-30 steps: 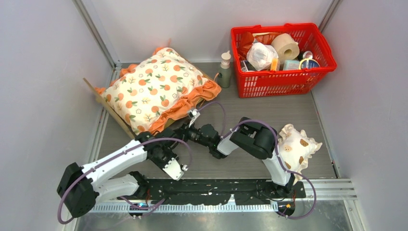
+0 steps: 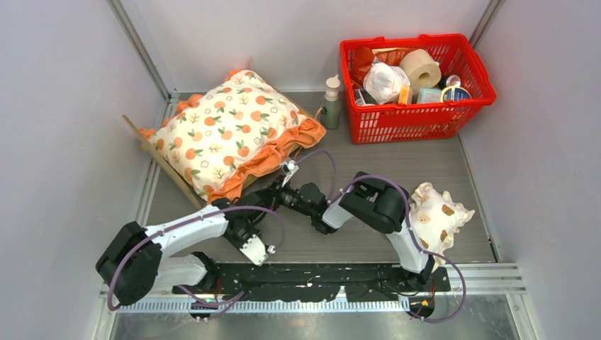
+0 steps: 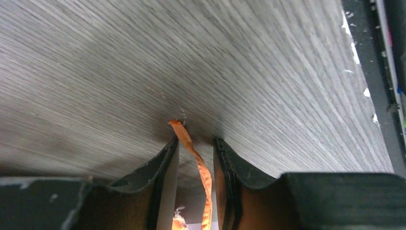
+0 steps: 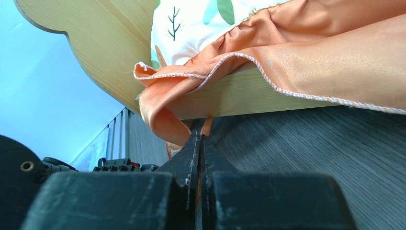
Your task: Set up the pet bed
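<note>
A wooden pet bed frame (image 2: 170, 173) stands at the left, holding an orange-fruit cushion (image 2: 220, 131) with an orange ruffled edge. Both grippers meet at its front edge. My left gripper is low over the floor, part open, with an orange ribbon (image 3: 203, 172) running between its fingers; whether it grips it is unclear. My right gripper is shut on a thin orange ribbon below the frame's rail (image 4: 287, 86), where the ruffle hangs over. A small spotted pillow (image 2: 434, 219) lies at the right.
A red basket (image 2: 418, 124) full of goods stands at the back right, with a pump bottle (image 2: 331, 110) beside it. Grey floor (image 2: 361, 159) is clear in the middle. Walls enclose the sides.
My left arm has shifted slightly right and toward the cushion. The right arm and the bed look nearly unchanged.
</note>
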